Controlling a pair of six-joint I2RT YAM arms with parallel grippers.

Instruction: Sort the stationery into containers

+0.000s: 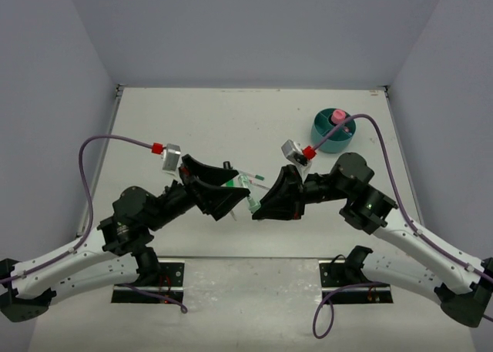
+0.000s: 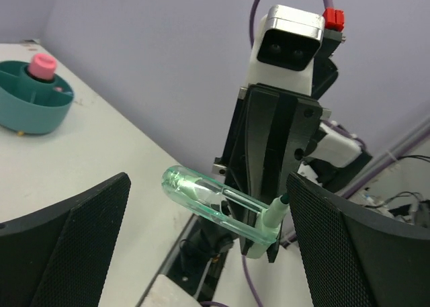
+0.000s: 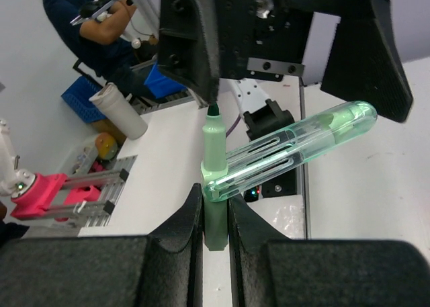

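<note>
My right gripper is shut on the pale green end piece (image 3: 215,213) of a stationery item, which has a dark tip. A clear, rounded case (image 3: 295,146) with paper-clip-like shapes inside slants away from that piece. In the left wrist view, the same clear case (image 2: 215,196) shows between the spread fingers of my open left gripper, seemingly beyond them; whether they touch it cannot be told. Both grippers meet near mid-table in the top view, around the pale green item (image 1: 249,192). A teal round container (image 1: 323,142) stands at the back right, with a pink-topped object (image 1: 338,116) inside.
Under and behind the left gripper lie thin green-and-white items (image 1: 253,176) and a dark-handled object (image 1: 227,165), partly covered. The table (image 1: 192,121) is otherwise clear at the back and the left. The two arms stand very close together.
</note>
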